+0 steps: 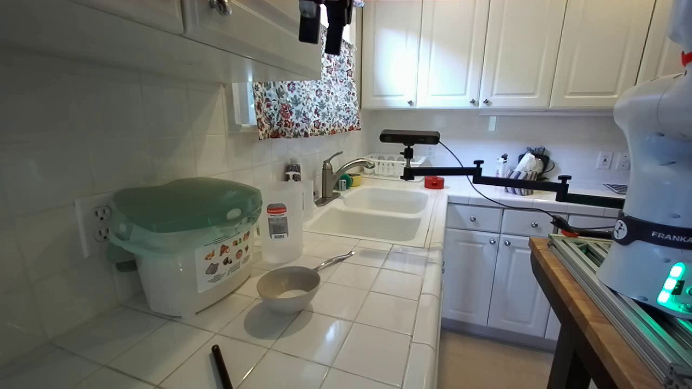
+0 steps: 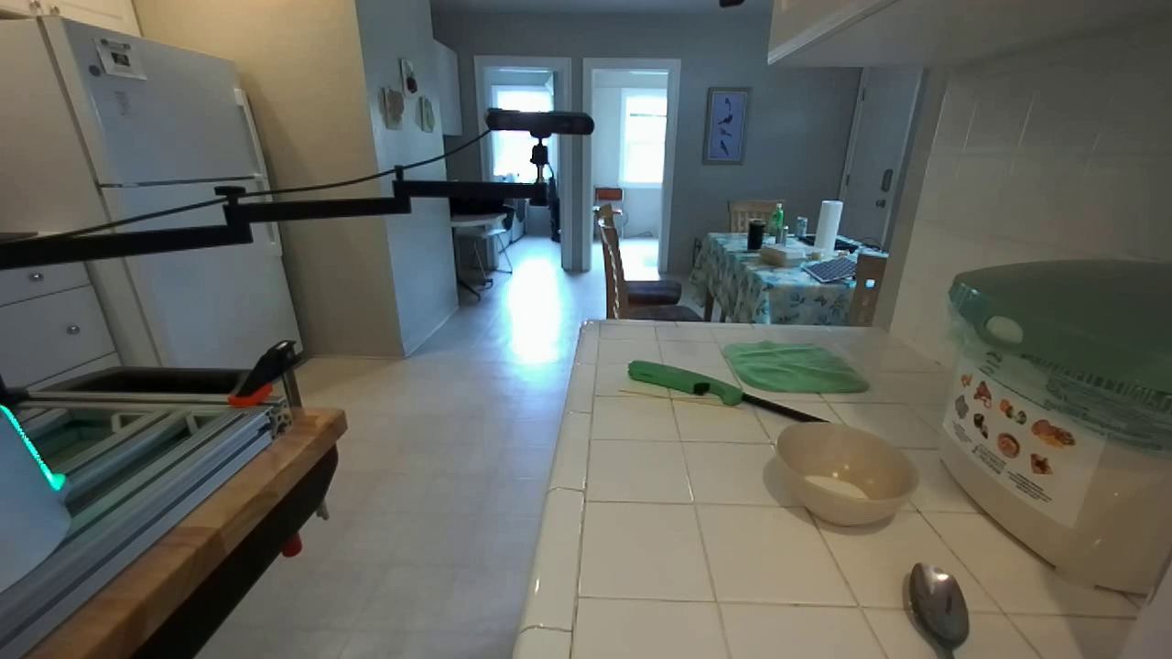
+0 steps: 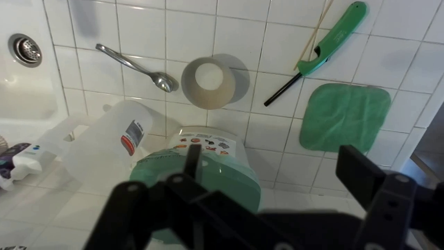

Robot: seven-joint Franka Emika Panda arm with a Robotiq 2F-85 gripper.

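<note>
My gripper is open, its black fingers wide apart with nothing between them. High above the counter, its fingertips show at the top edge of exterior view 1, in front of the curtain. Below, on the white tiles, stands a small beige bowl point(image 3: 208, 83), empty as far as I can see. A metal spoon point(image 3: 141, 68) lies beside the bowl on the sink side. Across from it rest a green lighter point(image 3: 333, 41) with a black tip, a thin wooden stick point(image 3: 313, 36) and a flat green cloth point(image 3: 345, 116).
Against the wall stand a white bin point(image 1: 194, 272) with a green lid and a clear bottle point(image 1: 281, 223). The double sink point(image 1: 376, 223) lies farther along. A cabinet point(image 1: 253, 26) overhangs the counter. Bare tiles lie along the counter's front edge.
</note>
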